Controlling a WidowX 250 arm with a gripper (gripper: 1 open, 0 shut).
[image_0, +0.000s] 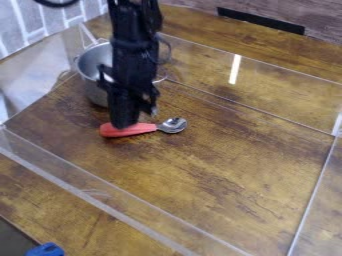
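Note:
The dark robot gripper (134, 105) hangs over the left part of the wooden table, blurred, just above a spoon with a red handle (120, 131) and a silver bowl end (173, 125), which lies on the table. Its fingertips are too blurred to tell how they stand or whether they touch the handle. A silver metal pot (94, 70) stands behind the arm, partly hidden by it.
The wooden table (227, 180) is clear to the right and front. Clear plastic strips edge it at the left, front and right. A blue object (43, 249) lies at the bottom left corner.

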